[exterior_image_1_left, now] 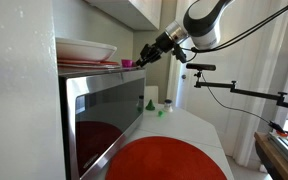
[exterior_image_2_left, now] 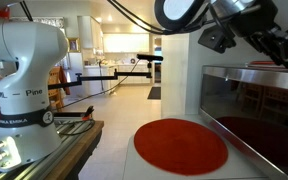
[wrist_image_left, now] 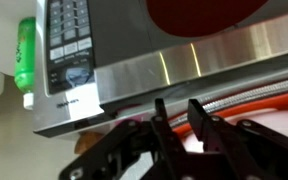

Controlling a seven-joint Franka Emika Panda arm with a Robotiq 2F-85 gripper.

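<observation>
My gripper [exterior_image_1_left: 141, 65] hangs beside the top front edge of a silver microwave [exterior_image_1_left: 106, 85], close to a small pink cup [exterior_image_1_left: 127, 63] on top. In the wrist view the gripper points over the microwave's front edge, its two dark fingers apart. No object clearly shows gripped between them; the area behind is crowded and partly hidden by the gripper body. Stacked white dishes [exterior_image_1_left: 85, 52] rest on the microwave. A red round mat [exterior_image_1_left: 164, 160] lies flat and bare on the white counter.
A green bottle [wrist_image_left: 25, 60] stands by the keypad end of the microwave in the wrist view. Cabinets [exterior_image_1_left: 124, 10] overhang the microwave top, leaving limited height. The counter [exterior_image_1_left: 179, 124] around the mat is mostly free.
</observation>
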